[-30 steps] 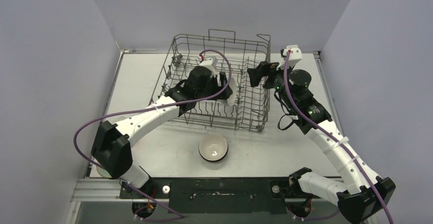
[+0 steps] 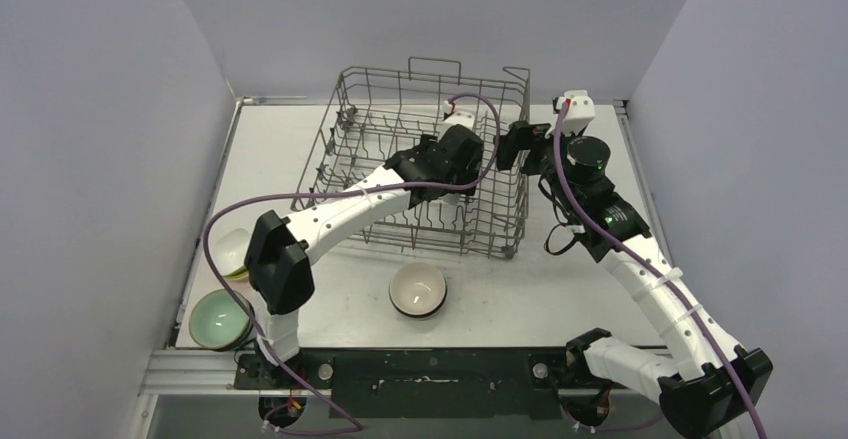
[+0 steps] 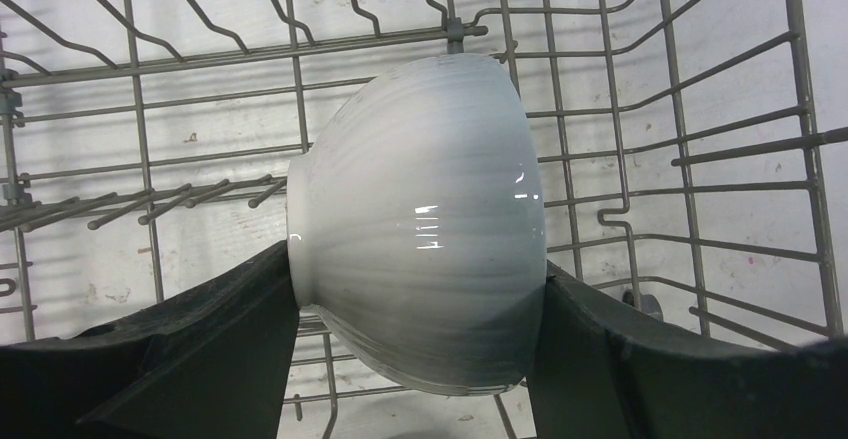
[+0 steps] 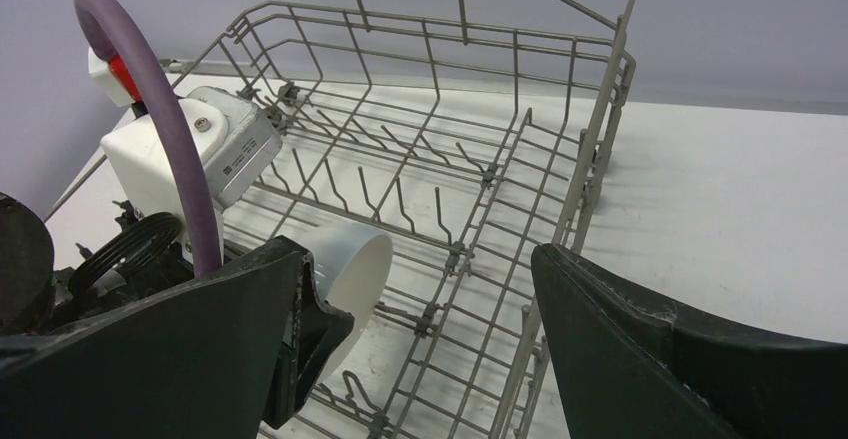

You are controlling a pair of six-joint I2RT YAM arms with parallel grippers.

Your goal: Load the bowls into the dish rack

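Note:
A white ribbed bowl (image 3: 425, 199) is tipped on its side within the wire dish rack (image 2: 355, 84). My left gripper is shut on it, one finger against its foot and the other at its rim. From the right wrist view, the same bowl (image 4: 350, 254) shows partly behind dark fingers, its opening facing right. Up at the rack's right side, my right gripper stands open and empty. In front of the rack sits a cream bowl (image 2: 418, 287) with a dark rim beneath it. Green bowls (image 2: 218, 319) and a white bowl (image 2: 232, 251) lie at the left front.
Rows of upright tines (image 3: 225, 34) stand inside the rack near the held bowl. The rack's right wall (image 4: 590, 159) rises close to my right gripper. Bare table (image 2: 560, 294) lies at the front right, and grey walls enclose the sides.
My left arm has shifted to the right inside the rack, uncovering the bowls at the left front. The right gripper has moved only slightly to the right.

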